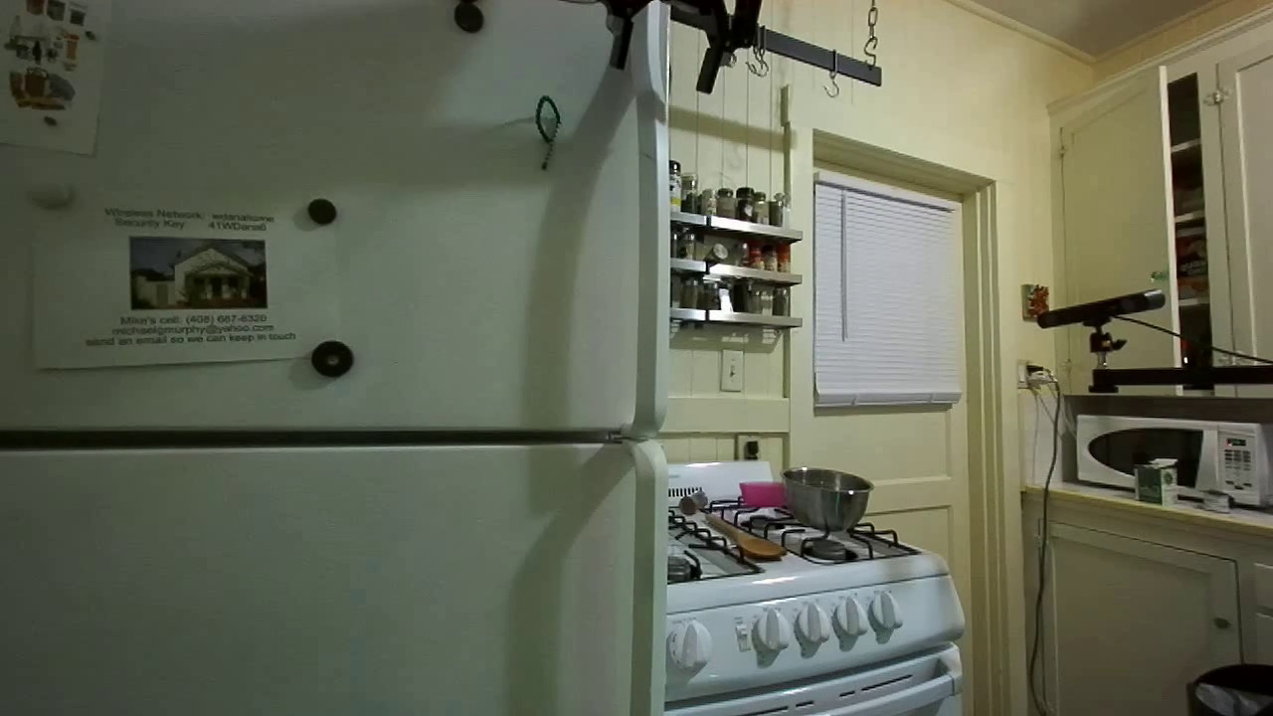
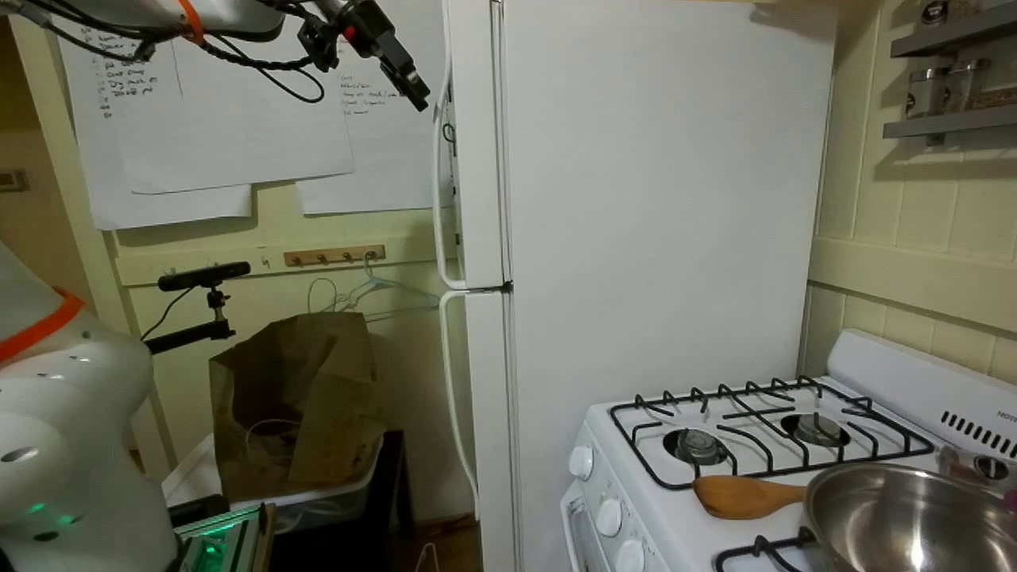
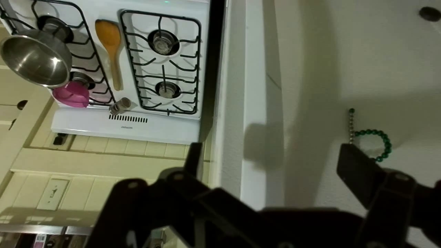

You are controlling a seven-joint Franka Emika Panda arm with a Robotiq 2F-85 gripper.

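Observation:
My gripper is open in the wrist view, its two dark fingers wide apart and nothing held between them. Past them lies the white refrigerator door (image 3: 314, 82). A green beaded loop (image 3: 387, 142) is on that door, partly covered by the right-hand finger. In exterior view 1 the same green loop (image 1: 548, 119) sits high on the door, and my gripper (image 1: 663, 74) shows only in part at the top edge, to the right of it. Exterior view 2 has my gripper (image 2: 417, 95) high up beside the refrigerator's upper handle (image 2: 438, 191).
A white stove (image 2: 658, 429) stands beside the refrigerator, with a wooden spoon (image 2: 748, 496) and a metal bowl (image 2: 896, 505) on it. Spice shelves (image 1: 740, 272) and a hook rail (image 1: 823, 58) are on the wall. Several magnets and papers are on the refrigerator door.

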